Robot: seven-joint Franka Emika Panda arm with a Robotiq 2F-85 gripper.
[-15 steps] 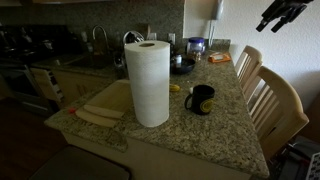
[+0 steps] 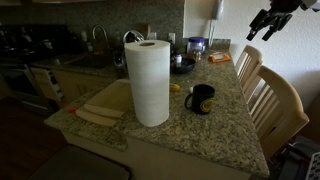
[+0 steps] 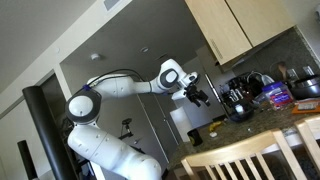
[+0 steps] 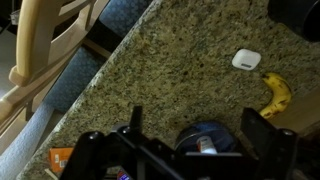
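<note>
High over the right side of the counter, my gripper hangs open, well clear of everything below. In the wrist view its two fingers stand wide apart at the bottom, nothing between them. Below lie a yellow banana, a small white square item and a dark bowl partly behind the gripper. A black mug with a yellow emblem stands on the counter; part of a dark object, likely this mug, shows in the wrist view's top right corner. Left of the mug, a white paper towel roll stands upright.
Wooden chairs line the counter's right edge. At the far end are a lidded jar and an orange package. A cutting board lies behind the roll. Cabinets hang above. The speckled counter has bare room mid-view.
Over the last second my gripper has come down and to the left in exterior view 1. The objects on the counter have stayed put.
</note>
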